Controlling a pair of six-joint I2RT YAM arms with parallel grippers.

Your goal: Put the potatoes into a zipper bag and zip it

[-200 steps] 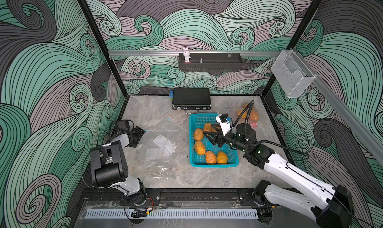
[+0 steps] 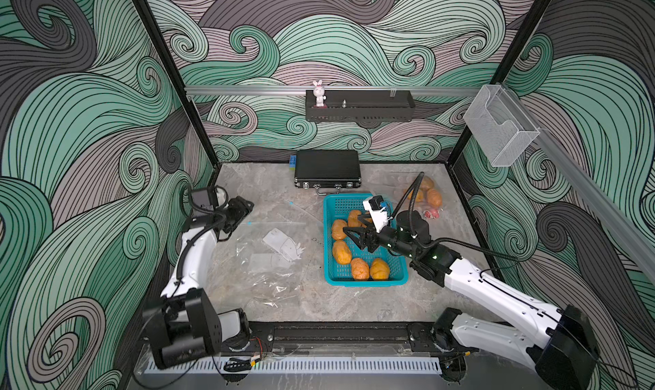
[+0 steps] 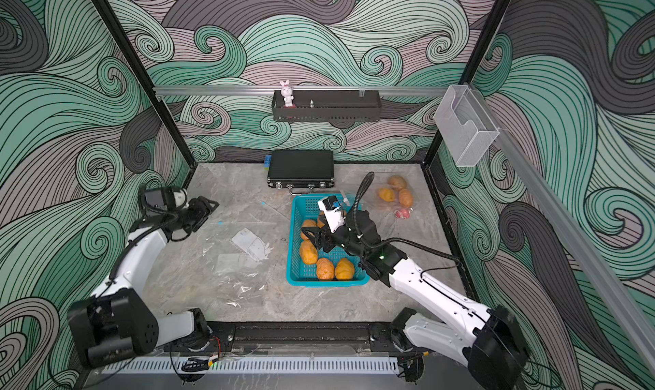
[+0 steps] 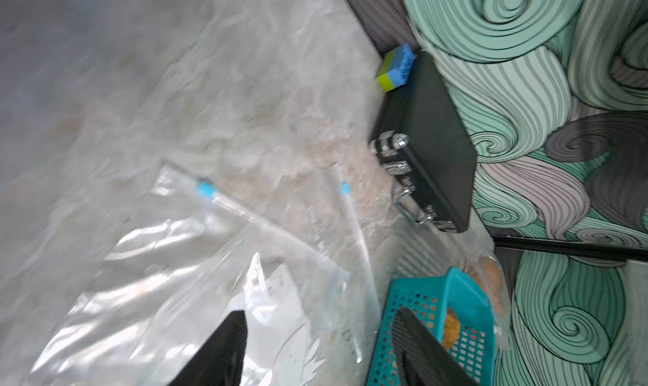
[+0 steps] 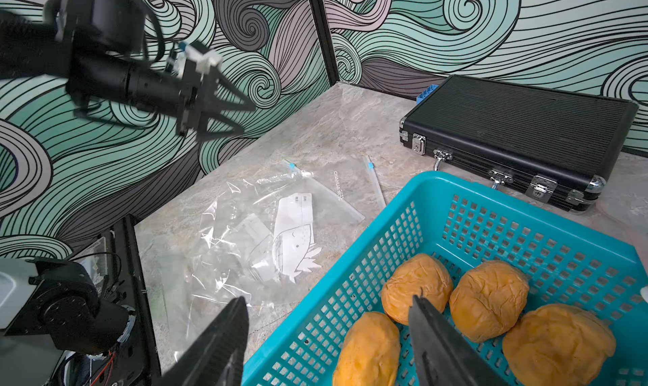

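Observation:
Several potatoes, among them one near my right gripper, lie in a teal basket. Clear zipper bags, with blue sliders and white printed labels, lie flat and overlapping left of the basket. More potatoes are in a clear bag at the back right. My left gripper is open above the table's left side, over the bags' far left, nothing between its fingers. My right gripper stands open over the basket, empty.
A black case sits at the back edge, with a small blue box beside it. A shelf with a figurine is on the back wall. The back left of the table is clear.
My left arm has risen and its gripper has moved up and away from the bags' edge. My right arm is nearly still.

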